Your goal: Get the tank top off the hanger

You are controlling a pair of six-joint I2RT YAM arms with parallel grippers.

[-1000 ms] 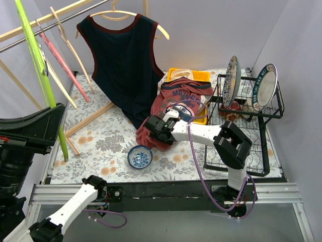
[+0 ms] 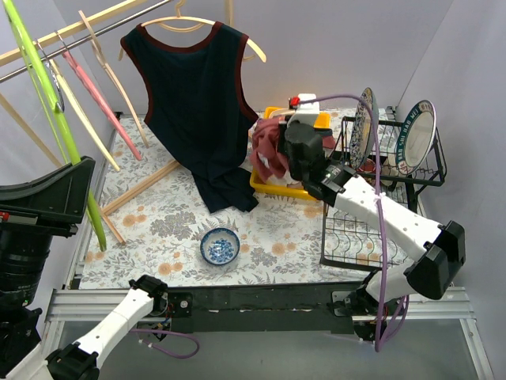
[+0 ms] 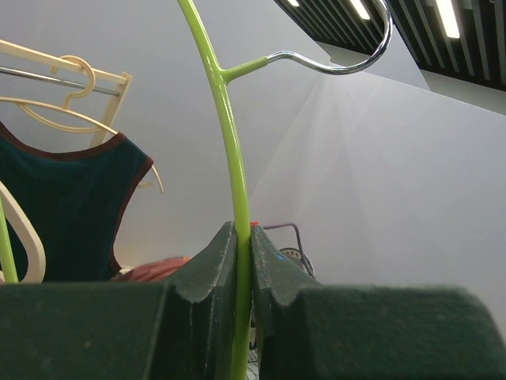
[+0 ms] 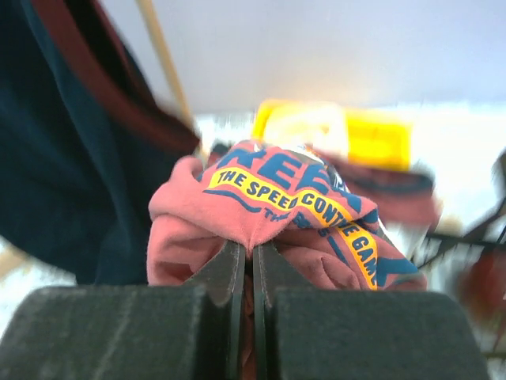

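The green hanger (image 2: 69, 138) is upright at the far left, and my left gripper is shut on its arm; no cloth shows on it. My right gripper is shut on a bunched red tank top (image 4: 205, 206) with blue and yellow lettering. In the top view this red cloth (image 2: 269, 146) is at the yellow basket (image 2: 288, 191), partly hidden by my right arm. A dark green tank top (image 2: 190, 87) with maroon edging hangs on a wooden hanger (image 2: 257, 49) at the back.
Other hangers, including a pink one (image 2: 99, 103), hang from the rail (image 2: 111, 25). A dish rack (image 2: 348, 257) with plates (image 2: 417, 138) stands at right. A blue-patterned bowl (image 2: 220, 246) sits near the front. The table's front left is otherwise clear.
My right gripper has moved back and to the right, drawing the red cloth off the table near the bowl into a bunch at the basket. The green hanger has tilted slightly leftward.
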